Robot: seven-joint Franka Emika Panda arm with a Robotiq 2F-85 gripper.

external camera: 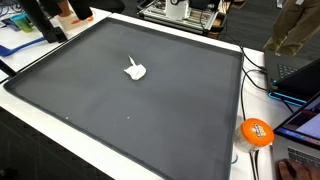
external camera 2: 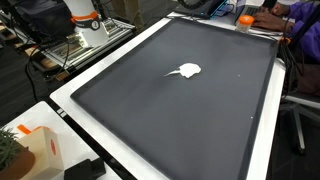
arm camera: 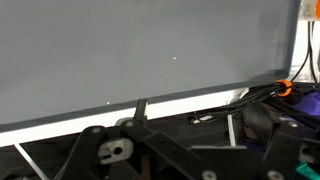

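A crumpled white piece (external camera: pixel 135 71), cloth- or paper-like with a thin pointed tail, lies on the dark grey board. In the second exterior view the same white piece (external camera 2: pixel 187 70) rests toward the far half of the board, its tail pointing left. My gripper stands open at the bottom of the wrist view, over the board's edge, with nothing seen between its fingers. Dark arm parts fill the upper left corner of the first exterior view, well apart from the white piece. The wrist view does not contain the white piece.
Beside the board (external camera: pixel 170 110), on the white table border, stands an orange-lidded jar (external camera: pixel 254 133). Laptops (external camera: pixel 295 85) and cables lie along the right side. A potted plant (external camera 2: pixel 12 152) is in the near left corner of the second exterior view. Most of the board is bare.
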